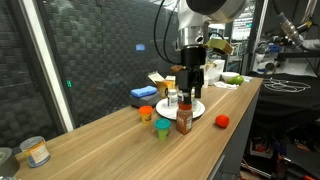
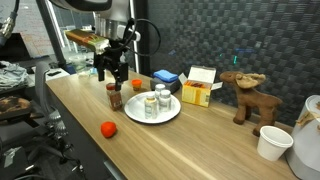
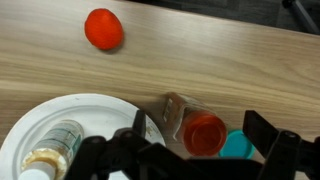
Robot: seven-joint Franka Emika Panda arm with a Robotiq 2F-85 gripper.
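Note:
A brown jar with an orange-red lid (image 3: 205, 133) stands upright near the table's front edge; in exterior view 1 the jar (image 1: 184, 121) is directly below my gripper (image 1: 190, 92). My gripper is open, its dark fingers on either side of the lid in the wrist view, with nothing gripped. Exterior view 2 has the gripper (image 2: 112, 77) just above the jar (image 2: 114, 97). Beside the jar lies a white plate (image 2: 150, 116) carrying several white-capped bottles (image 2: 164, 101).
A red tomato-like object (image 3: 104, 29) lies near the front edge. A teal cup (image 1: 163, 128) and an orange cup (image 1: 146, 113) stand close to the jar. Farther off are a yellow box (image 2: 199, 85), a toy deer (image 2: 252, 98) and a white cup (image 2: 272, 143).

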